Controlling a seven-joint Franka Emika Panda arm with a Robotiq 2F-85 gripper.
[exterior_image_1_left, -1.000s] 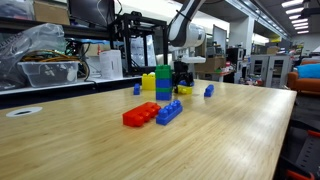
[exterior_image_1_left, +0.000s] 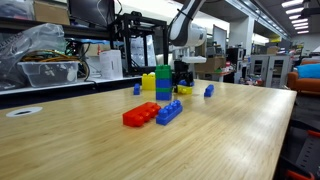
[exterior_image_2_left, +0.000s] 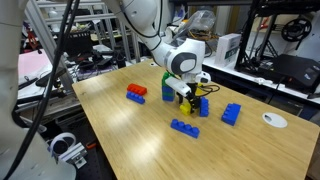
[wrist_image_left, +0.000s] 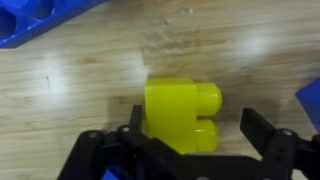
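Observation:
In the wrist view a yellow brick (wrist_image_left: 172, 112) with round studs on its right side lies on the wooden table. My gripper is open over it: one finger is close to the brick's left side, and bare table shows between the brick and the other finger. From the side, the gripper (exterior_image_2_left: 187, 100) is low over the table, with the yellow brick (exterior_image_2_left: 186, 107) right below it. A stack of green and blue bricks (exterior_image_1_left: 163, 82) stands beside the gripper.
Blue bricks lie around the gripper, one in front (exterior_image_2_left: 185, 128) and another to the right (exterior_image_2_left: 231, 113). A blue brick lies farther back. A red brick (exterior_image_2_left: 136, 88) and a blue one are on the left. The front of the table is clear.
The arm has moved slightly over the yellow brick. The bricks on the table have not visibly moved.

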